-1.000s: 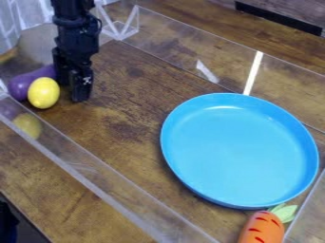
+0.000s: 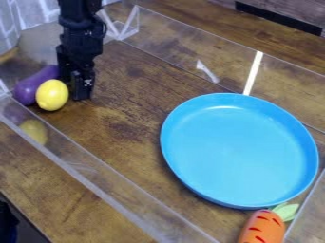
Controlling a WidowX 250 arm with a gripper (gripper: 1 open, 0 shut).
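My black gripper (image 2: 74,74) is low at the upper left, open, right beside a purple eggplant (image 2: 33,85) and a yellow egg-shaped object (image 2: 52,95) that lie by the clear wall. Its fingertips are dark and partly overlap, so whether they touch either object is unclear.
A large blue plate (image 2: 238,149) fills the right of the wooden surface. An orange toy carrot (image 2: 261,228) lies at the bottom right. Clear walls border the area. The middle is bare.
Over the last second the yellow object has moved slightly right and tilted differently, and the eggplant has shifted a little. The gripper has moved only slightly.
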